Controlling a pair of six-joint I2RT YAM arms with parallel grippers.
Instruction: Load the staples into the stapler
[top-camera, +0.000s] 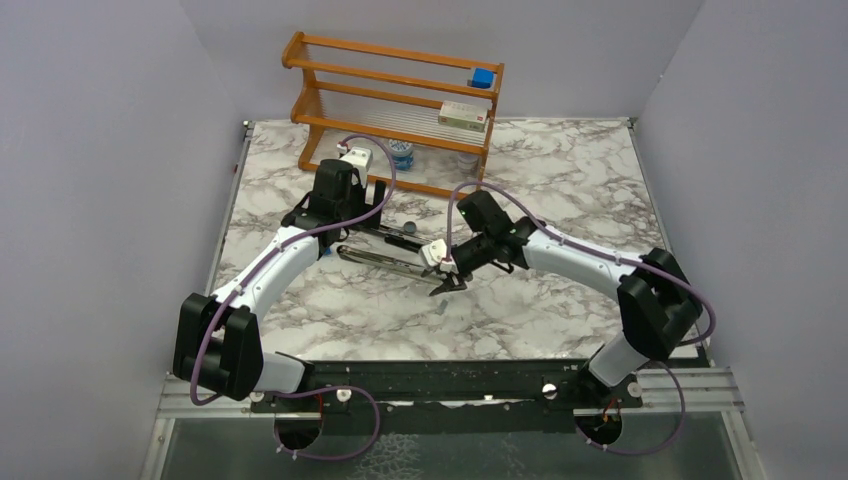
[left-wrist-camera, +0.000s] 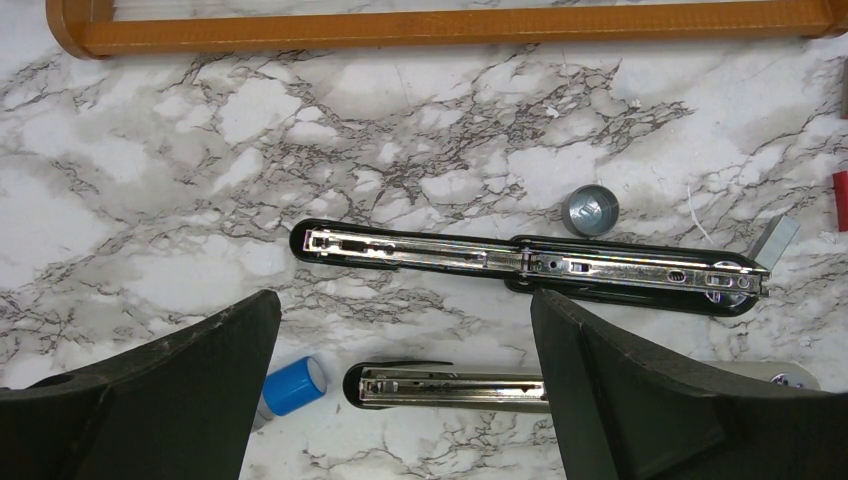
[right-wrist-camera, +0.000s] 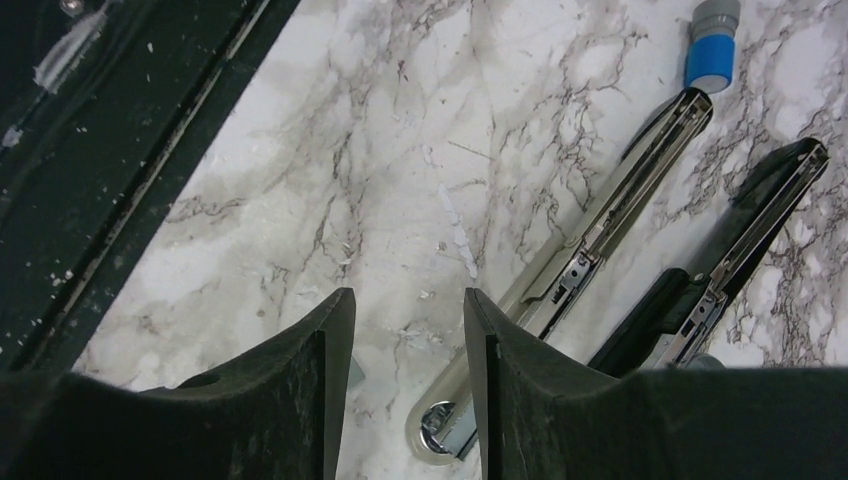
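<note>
Two long staplers lie opened flat: a black one (left-wrist-camera: 640, 272) and a beige one (right-wrist-camera: 590, 240), their metal channels facing up. A grey strip, apparently staples (left-wrist-camera: 775, 240), rests by the black stapler's right end. In the right wrist view a small grey piece (right-wrist-camera: 355, 374), perhaps a staple strip, shows partly behind a finger. My left gripper is open above the staplers, nothing between its fingers. Open too is my right gripper, near the beige stapler's round end, with bare marble between its fingertips. Whether the channels hold staples I cannot tell.
A wooden rack (top-camera: 400, 125) stands at the back, with a box (top-camera: 463, 115) on it. A round metal cup (left-wrist-camera: 591, 210) sits beside the black stapler. A blue-capped item (right-wrist-camera: 710, 60) lies at the staplers' left end. The marble at right is free.
</note>
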